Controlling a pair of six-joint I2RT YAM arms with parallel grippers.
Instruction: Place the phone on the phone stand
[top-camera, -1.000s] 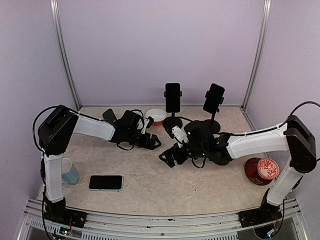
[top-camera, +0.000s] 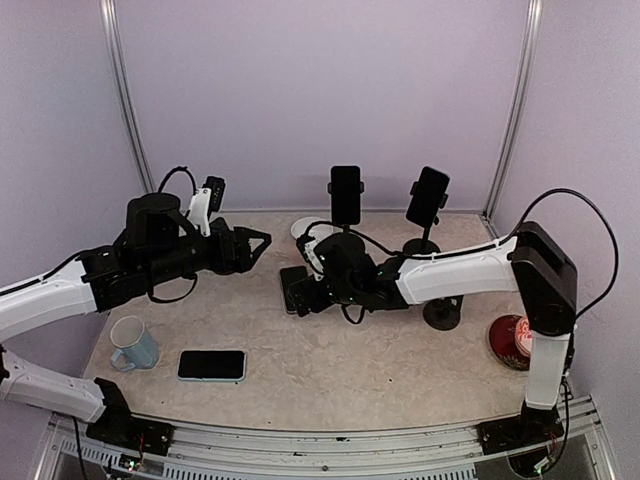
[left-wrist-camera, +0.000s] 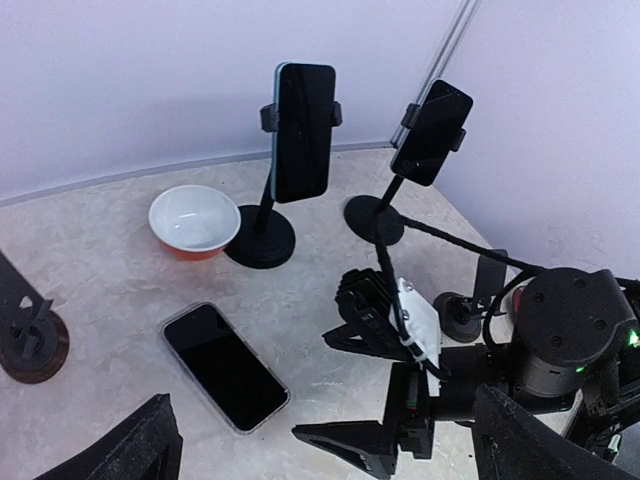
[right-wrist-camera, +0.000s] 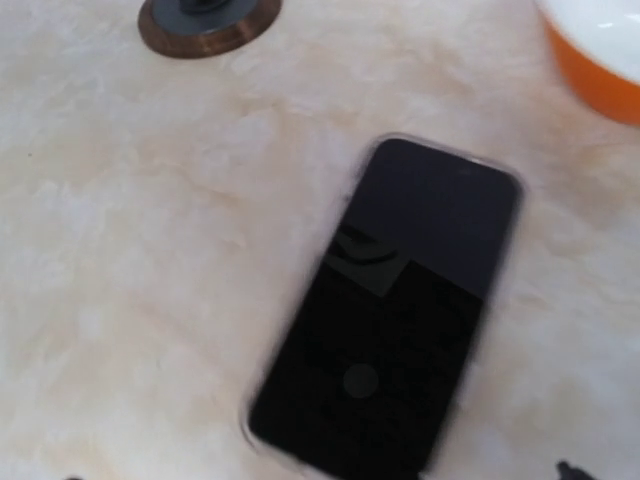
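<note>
A black phone lies flat near the middle of the table, with my right gripper (top-camera: 305, 300) open just over it; in the left wrist view this phone (left-wrist-camera: 225, 368) shows below the bowl. My left gripper (top-camera: 255, 250) is raised at the left, open and empty. A second phone (top-camera: 212, 365) lies at the front left. Two stands at the back each hold an upright phone: one straight (left-wrist-camera: 303, 130), one tilted (left-wrist-camera: 432, 135). Another stand (left-wrist-camera: 35, 345) shows at the left edge of the left wrist view, and one (top-camera: 442, 314) at the right, partly behind the right arm.
A white-and-orange bowl (left-wrist-camera: 195, 218) stands at the back middle. A blue mug (top-camera: 140, 348) is at the front left, and a red dish (top-camera: 505, 345) at the right. The front middle of the table is clear.
My left gripper has risen and moved left, away from the middle. My right gripper has moved left over the middle phone.
</note>
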